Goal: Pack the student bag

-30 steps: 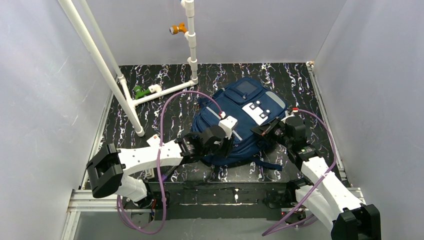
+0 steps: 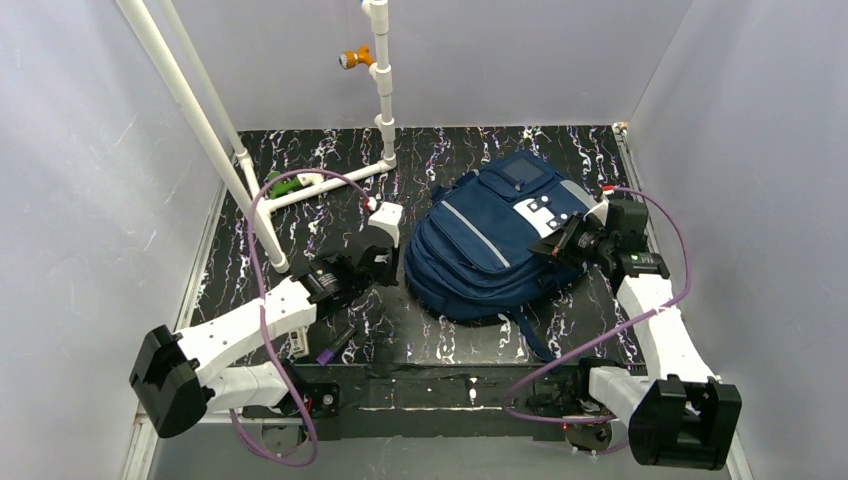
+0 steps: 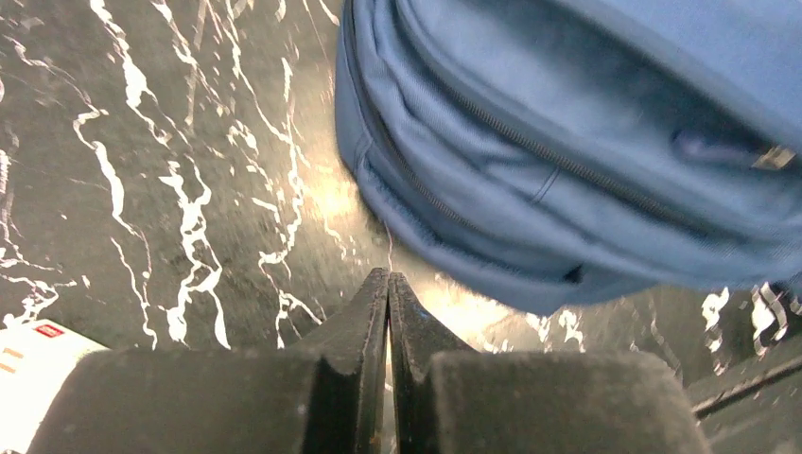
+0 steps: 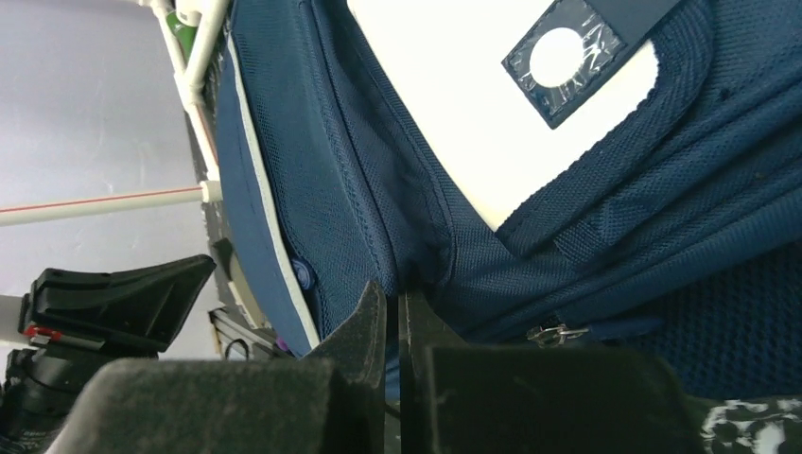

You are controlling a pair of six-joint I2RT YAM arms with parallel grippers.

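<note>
The navy backpack (image 2: 480, 245) lies on the dark marbled table, its white front panel (image 2: 535, 215) facing up. My right gripper is shut on a fold of the backpack's fabric (image 4: 364, 208), beside the white panel. In the left wrist view my left gripper has its fingertips together over bare table, just off the bag's lower edge (image 3: 473, 265). Nothing shows between them. A zipper (image 3: 567, 161) runs along the bag's side there. A white card with red print (image 3: 43, 378) lies at that view's lower left.
A purple-ended dark marker (image 2: 335, 345) and a small light item (image 2: 298, 343) lie near the front edge, close to the left arm. White pipes (image 2: 330, 183) with a green fitting (image 2: 288, 185) stand at the back left. Table between pipes and bag is clear.
My left gripper has moved left, off the bag. My right gripper has moved right and slightly back, and the bag has shifted rightward, its lower part spreading wider.
</note>
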